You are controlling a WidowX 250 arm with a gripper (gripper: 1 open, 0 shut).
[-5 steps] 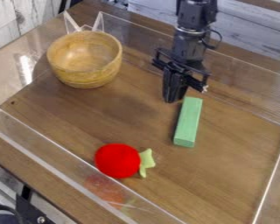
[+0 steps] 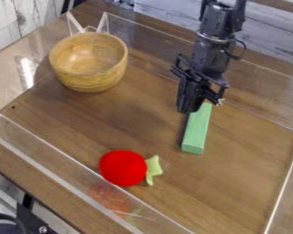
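My black gripper (image 2: pixel 187 99) points down in the upper middle of the camera view, just above the upper end of a green bar (image 2: pixel 194 134) lying on the wooden board; it looks shut, with nothing visible between its fingers. A yellow wooden bowl (image 2: pixel 91 66) stands at the upper left. A red round object (image 2: pixel 122 167) with a pale green top lies in the lower middle.
The wooden board (image 2: pixel 63 119) has clear room in the middle, left and lower right. Transparent walls run along its edges, with a white surface beyond at the back and left.
My arm and gripper have shifted slightly over the last second, staying near the green bar's upper end. The bowl, bar and red object look unmoved.
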